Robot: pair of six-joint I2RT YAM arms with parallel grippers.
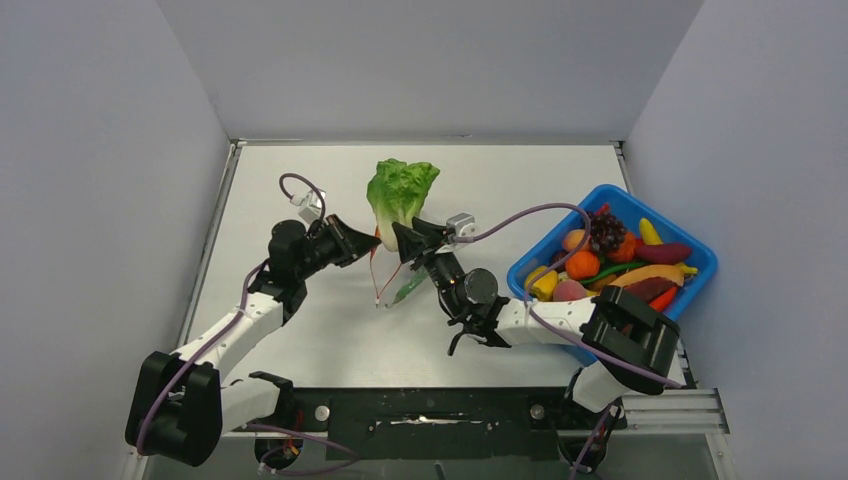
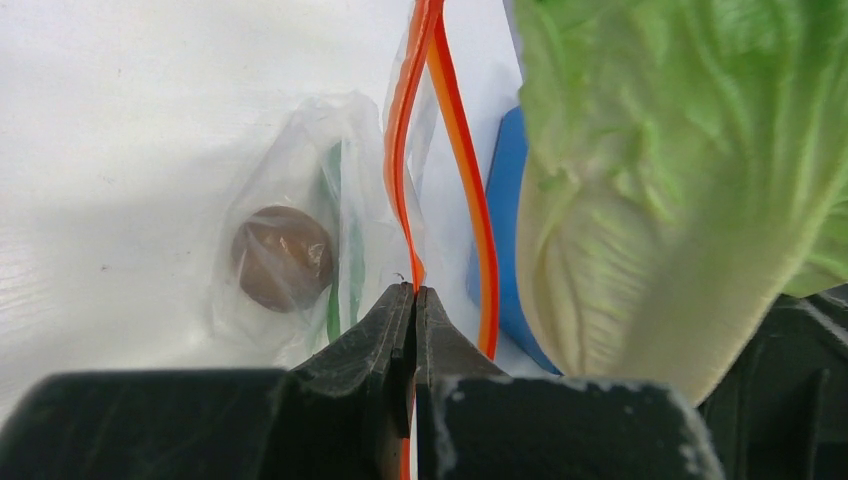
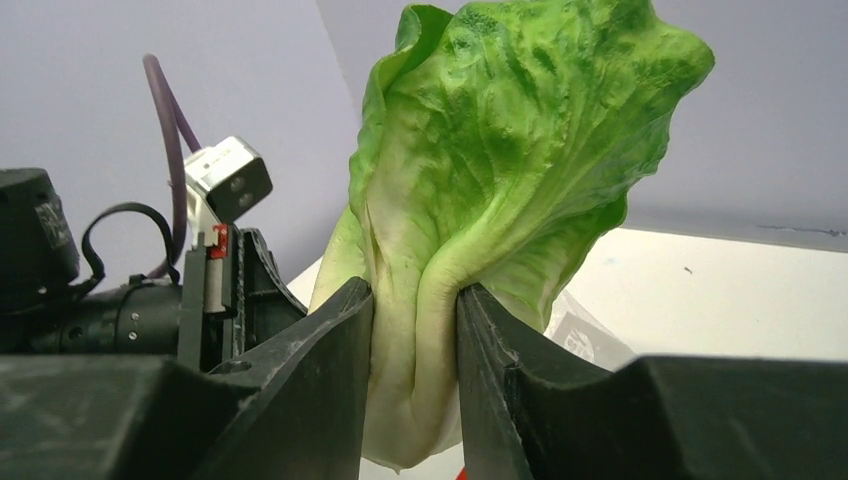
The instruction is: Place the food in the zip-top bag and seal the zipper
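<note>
A green lettuce head (image 1: 400, 190) is pinched by its pale base in my right gripper, above the middle of the table. In the left wrist view the lettuce (image 2: 680, 170) hangs just right of the bag's orange zipper strip (image 2: 467, 160). My left gripper is shut on one orange edge of the clear bag (image 2: 300, 150). The bag's mouth stands parted, its two strips apart. Through the film a brown round item (image 2: 282, 258) and something green show inside. From the top, the lettuce and the right gripper cover much of the bag.
At the right, a blue bin (image 1: 707, 262) holds many toy fruits and vegetables, with the right arm reaching across its near corner. Bare white table (image 1: 270, 190) lies behind and left of the arms.
</note>
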